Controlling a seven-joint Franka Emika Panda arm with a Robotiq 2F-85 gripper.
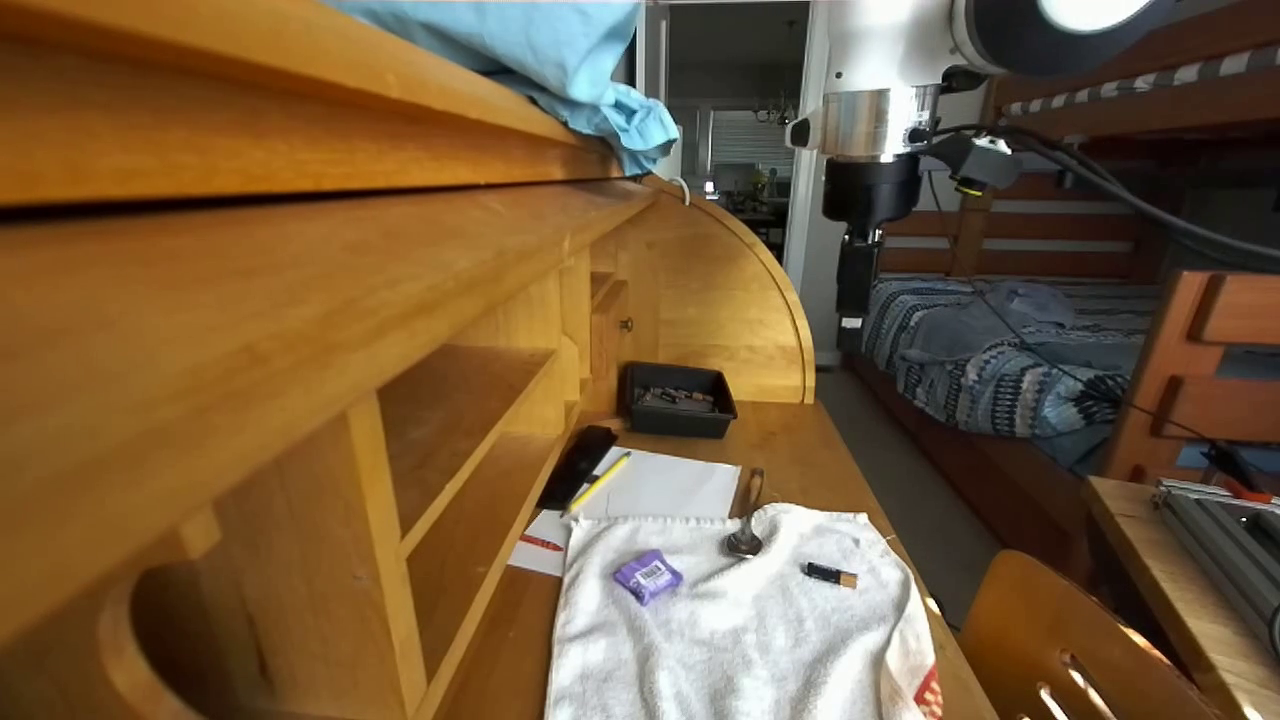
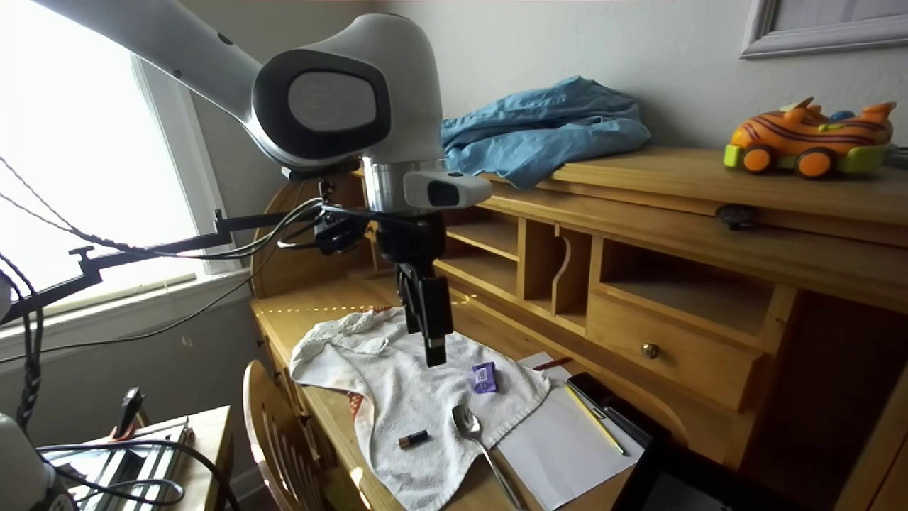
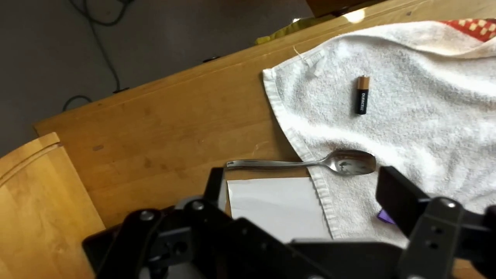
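Note:
My gripper is open and empty, held well above the desk; its two fingers stand wide apart in the wrist view. Below it, a metal spoon has its bowl on the white towel and its handle over bare wood. A black and copper battery lies by itself on the towel. The small purple packet also rests on the cloth, mostly hidden behind a finger in the wrist view. White paper lies beside the towel with a yellow pencil across its edge.
A black tray holding several small items stands at the desk's far end. Shelves run along one side of the desk. A wooden chair is at the open side. Bare desk shows beside the towel.

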